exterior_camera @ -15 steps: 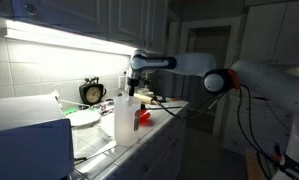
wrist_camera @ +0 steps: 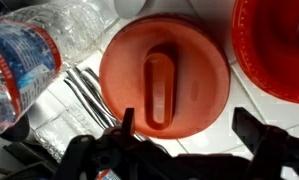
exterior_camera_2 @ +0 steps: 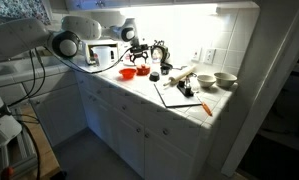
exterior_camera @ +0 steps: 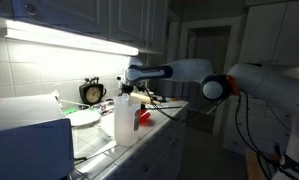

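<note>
A round orange-red lid (wrist_camera: 194,100) with a raised bar handle (wrist_camera: 160,88) lies below my gripper in the wrist view. The fingers stand wide apart, one black finger (wrist_camera: 119,152) on the left and one on the right, with nothing held between them. The handle lies in line with the gap between the fingers. In exterior view 2 my gripper (exterior_camera_2: 139,48) hangs over the back of the counter, above a small red item (exterior_camera_2: 143,71). How far the fingers are above the lid cannot be judged.
A red bowl (wrist_camera: 274,50) sits right of the lid, and a clear bottle with a label (wrist_camera: 24,60) lies to its left. Metal utensils (wrist_camera: 89,95) are beside the lid. Farther along the counter are a dark tray (exterior_camera_2: 179,95), a rolling pin (exterior_camera_2: 181,75) and several bowls.
In exterior view 1 the arm's end has shifted somewhat to the left over the counter. Objects on the counter look unmoved.
</note>
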